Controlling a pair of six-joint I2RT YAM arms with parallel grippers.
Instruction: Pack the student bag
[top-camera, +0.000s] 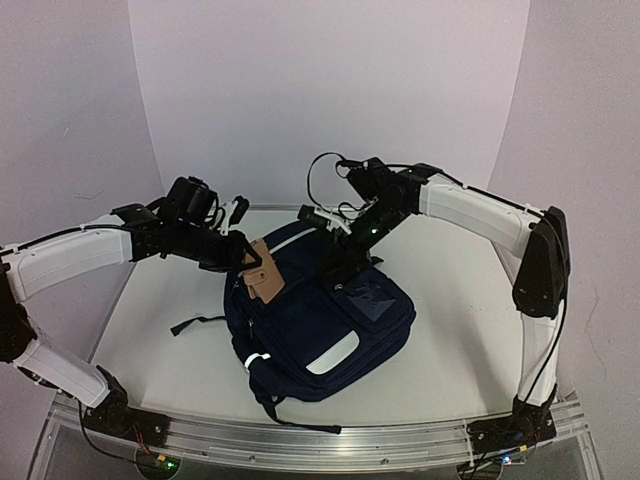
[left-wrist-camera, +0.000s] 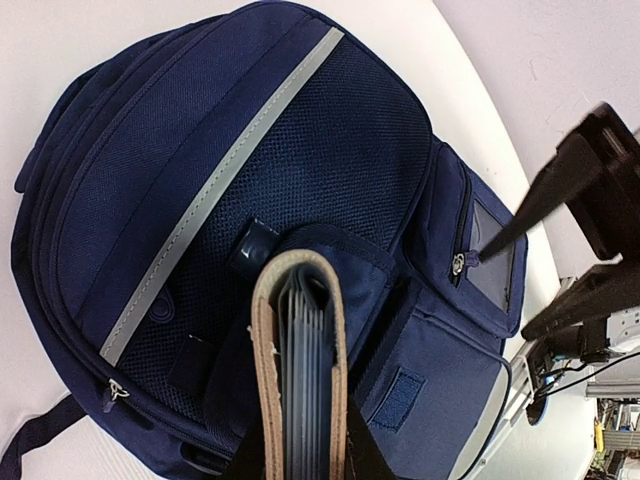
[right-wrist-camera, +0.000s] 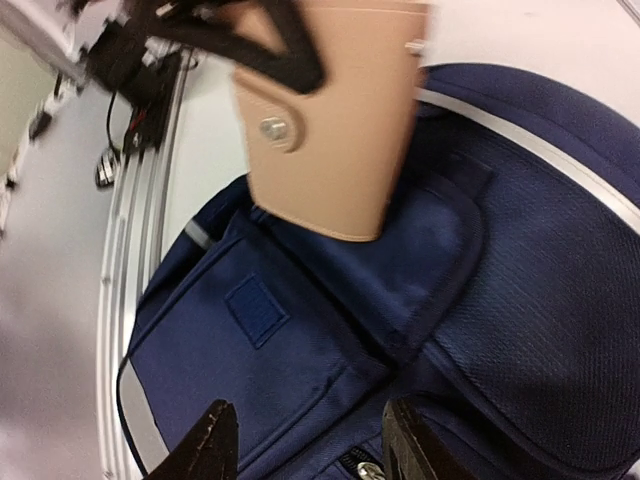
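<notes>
A tan snap-closed notebook (top-camera: 264, 275) is pinched in my left gripper, held over the left part of the dark blue backpack (top-camera: 300, 335). Seen end-on in the left wrist view, its cover (left-wrist-camera: 264, 340) folds round a stack of clear or pale sheets. In the right wrist view, the notebook's snap side (right-wrist-camera: 325, 150) hangs above an open front pocket (right-wrist-camera: 420, 245). My right gripper stands open over the backpack, its fingers (right-wrist-camera: 215, 440) well apart and nothing between them.
A zipped smaller pocket with a clear window (top-camera: 368, 298) lies on the backpack's right side. Loose straps (top-camera: 300, 427) trail near the front metal rail (top-camera: 310, 445). Bare white table (top-camera: 460, 340) is free to the right.
</notes>
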